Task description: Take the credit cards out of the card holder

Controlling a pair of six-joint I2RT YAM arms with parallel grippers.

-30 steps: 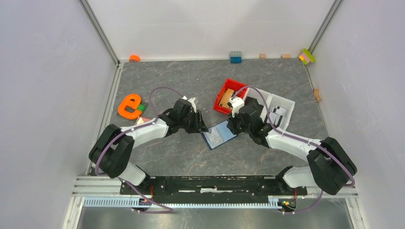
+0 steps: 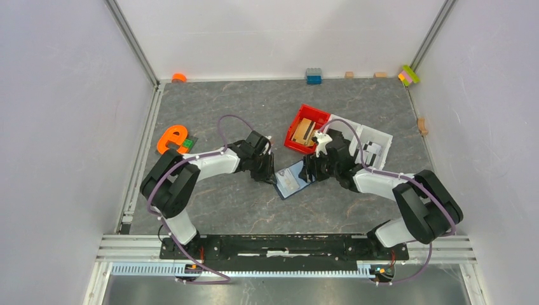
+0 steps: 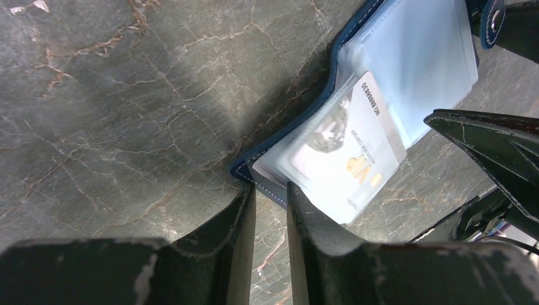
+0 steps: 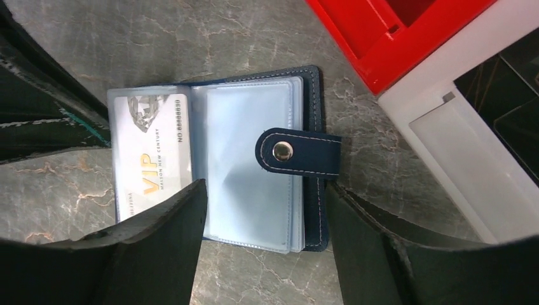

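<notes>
An open dark-blue card holder [image 2: 289, 182] lies on the grey table between my grippers, with clear sleeves [image 4: 241, 190] and a white VIP card [image 4: 152, 143] showing at one side. My left gripper is part open at the holder's lower corner, its fingertips close to the edge beside the card. My right gripper is part open above the sleeve side, its fingertips either side of the sleeves, near the snap strap [image 4: 299, 159]. Whether either touches the holder is unclear.
A red box [image 2: 296, 119] and white trays [image 2: 381, 140] stand just behind and right of the holder. An orange toy [image 2: 171, 136] lies at the left. The table in front of the holder is clear.
Since about a second ago, both arms have shifted at the holder, the left a little to the right. The holder has moved slightly to the right, if at all.
</notes>
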